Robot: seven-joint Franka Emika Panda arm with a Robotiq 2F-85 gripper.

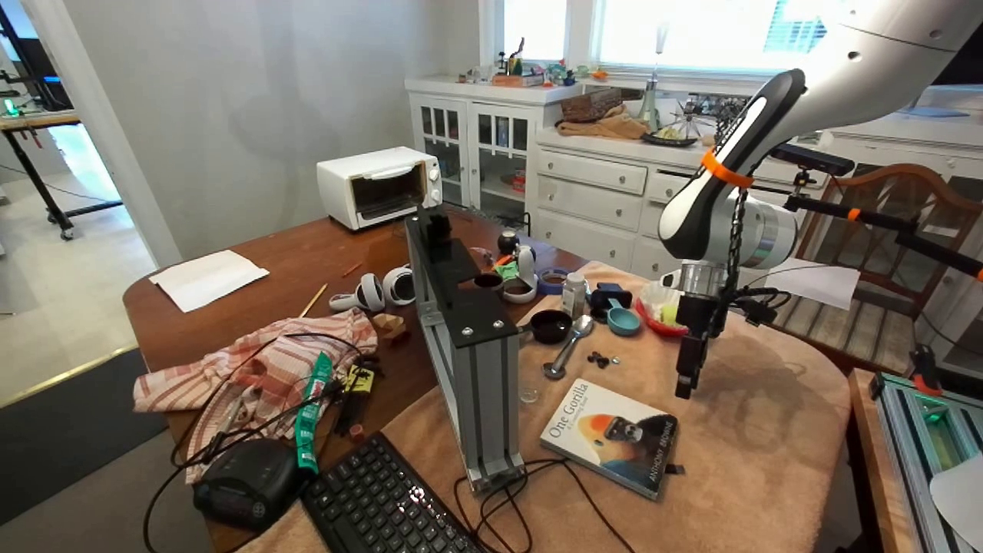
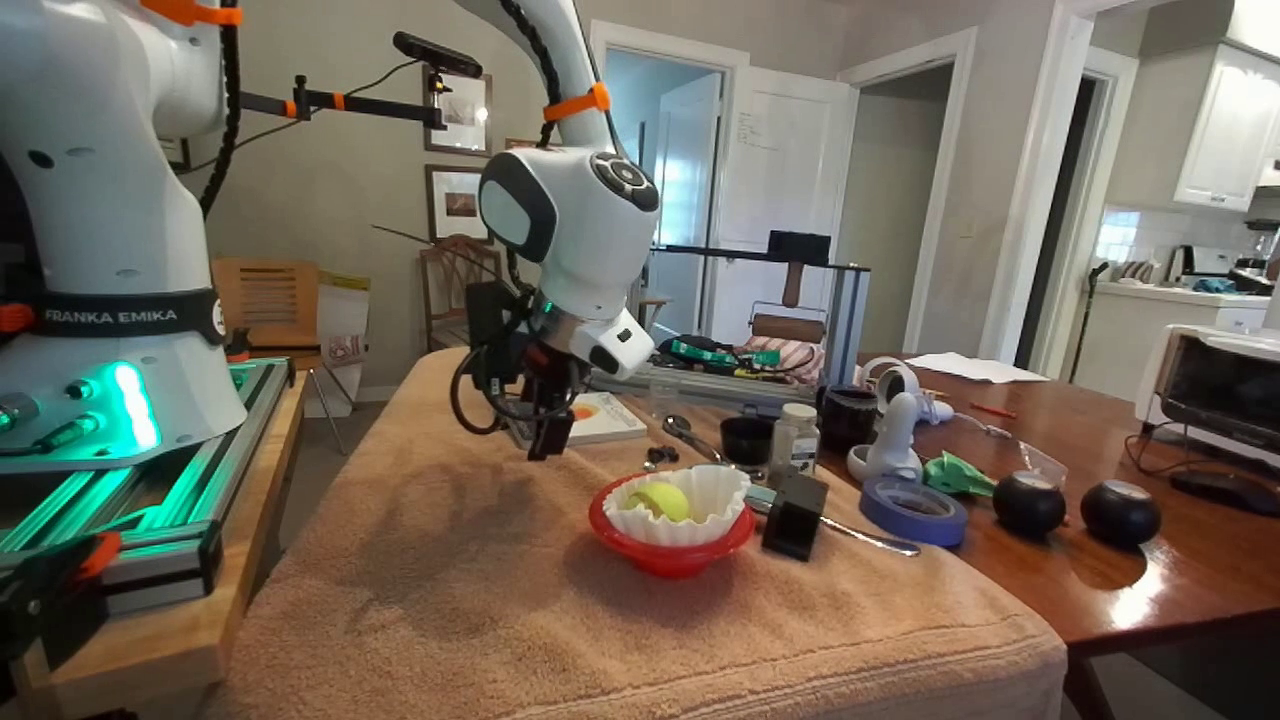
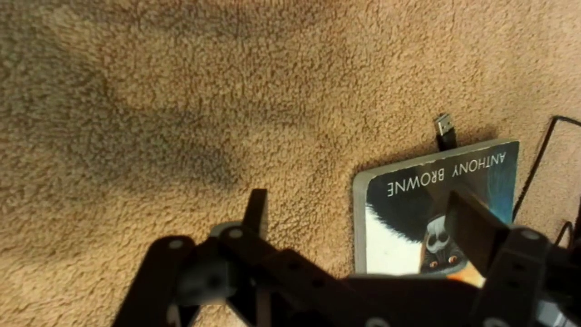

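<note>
My gripper is open above the tan towel, with nothing held between its fingers. Below one finger, in the wrist view, lies the board book "One Gorilla", its near corner partly covered by the gripper's body. From beneath the book's edge pokes a small USB plug. Exterior view 1 has the gripper hanging just past the book, apart from it. A red bowl holding a white paper liner and a yellow-green ball sits on the towel in exterior view 2.
A spoon, a black cup, a teal scoop and a bottle crowd the far side of the towel. An upright metal frame and loose cables flank the book. Bare towel stretches toward the robot's base.
</note>
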